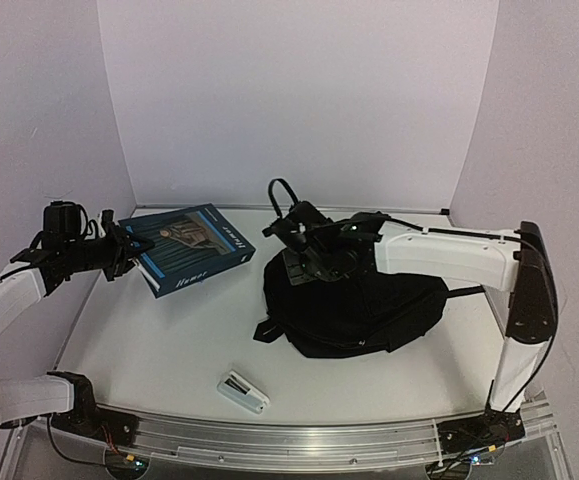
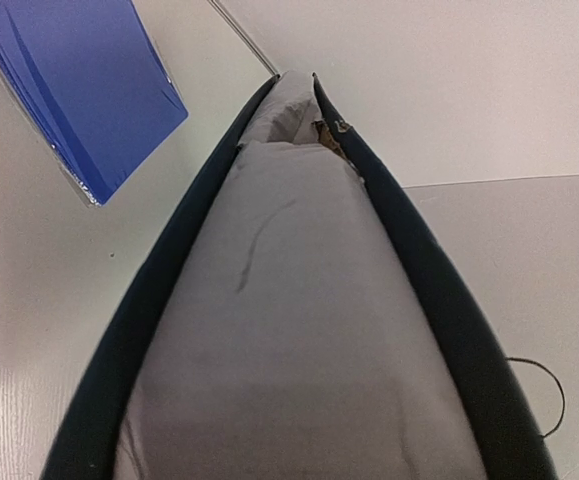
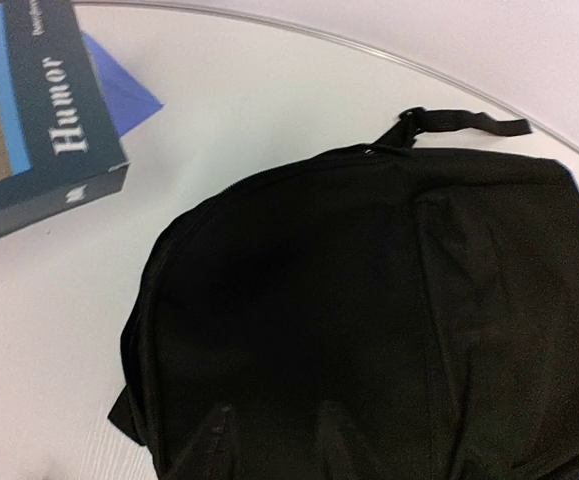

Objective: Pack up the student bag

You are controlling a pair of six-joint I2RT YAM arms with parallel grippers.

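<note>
A thick dark-blue book titled Humor is held up at the left of the top view by my left gripper, shut on its edge; its pale side fills the left wrist view. The black backpack lies on the right, seen from above in the right wrist view. My right gripper is over the backpack, its fingers dark against the fabric, too indistinct to tell how far apart they stand. A blue folder lies on the table, largely hidden under the book in the right wrist view.
A small white and grey device lies at the front middle of the white table. Walls stand at the back and both sides. The front left of the table is clear.
</note>
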